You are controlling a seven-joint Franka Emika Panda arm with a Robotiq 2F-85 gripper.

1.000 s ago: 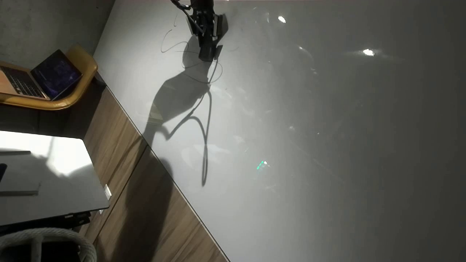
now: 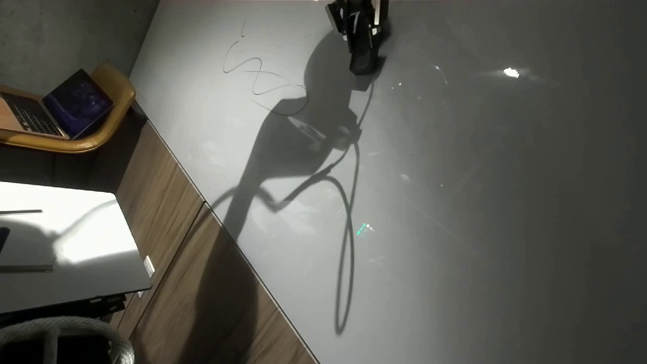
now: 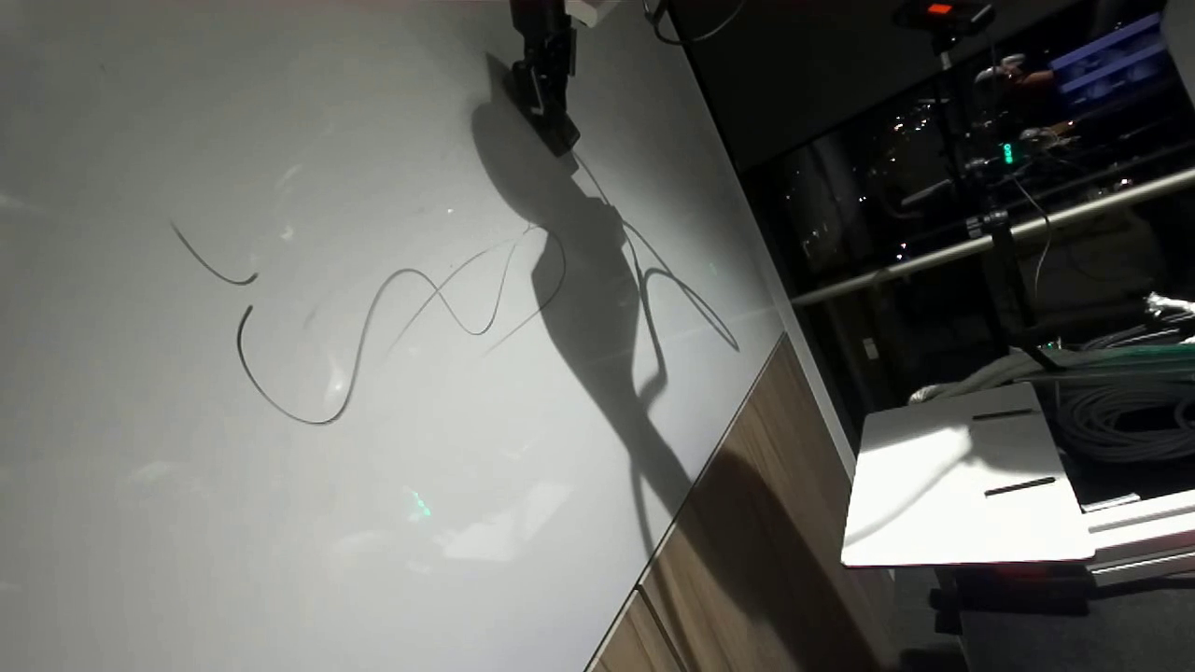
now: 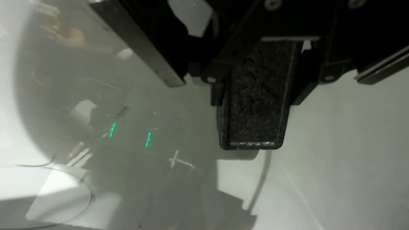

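A dark, textured block like a board eraser [image 4: 257,122] is clamped between the fingers of my gripper, which is shut on it. Exterior view 1 has the gripper [image 2: 364,33] at the top, over the pale whiteboard surface [image 2: 473,200], to the right of a thin looping dark line [image 2: 259,72]. Exterior view 2 shows that line [image 3: 325,422] winding across the board, with a short separate stroke [image 3: 207,264] by one end. Part of the loop [image 4: 92,197] appears at lower left in the wrist view. Whether the block touches the board, I cannot tell.
Large arm shadows fall across the board. Wooden panels [image 2: 164,182] border it, with a white tabletop [image 2: 91,242] and a laptop [image 2: 79,103] on a yellow chair beyond. Bare board stretches widely to the gripper's right in exterior view 1.
In exterior view 1 my gripper, with the dark block, has moved right and slightly upward, from over the looping line to beside it. Its shadow has shifted right as well.
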